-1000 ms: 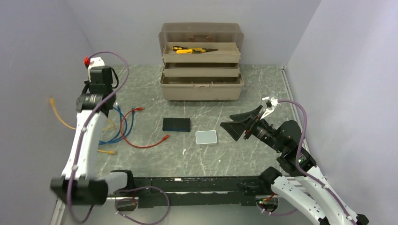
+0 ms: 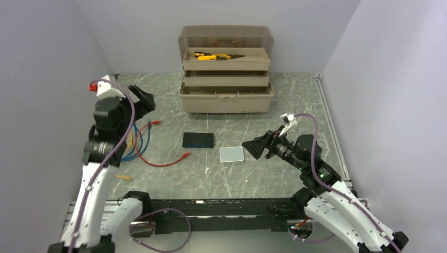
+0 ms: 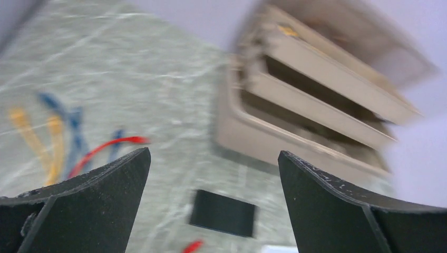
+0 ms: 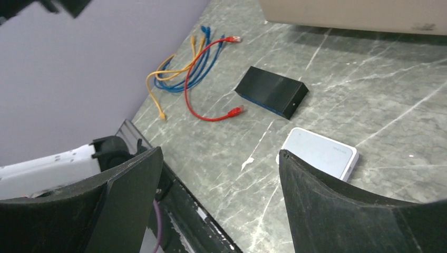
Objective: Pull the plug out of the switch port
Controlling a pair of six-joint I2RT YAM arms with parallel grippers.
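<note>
The black switch lies in the middle of the mat; no plug is visibly in it in these views. Red cable plugs lie loose left of it, with blue cables and yellow cables further left. My left gripper is raised over the left side; in its wrist view, blurred beyond the fingers, the cables and switch show, with nothing between the open fingers. My right gripper hovers open at the right, above and beside the silver pad, holding nothing.
A beige toolbox with pliers and tools on its top tray stands at the back. Walls close in both sides and back. A dark rail runs along the front edge. Bare mat lies at centre front and right.
My left gripper, already raised at the back left, has swung right, and a yellow cable end it had lifted earlier is down. The right gripper has shifted slightly left.
</note>
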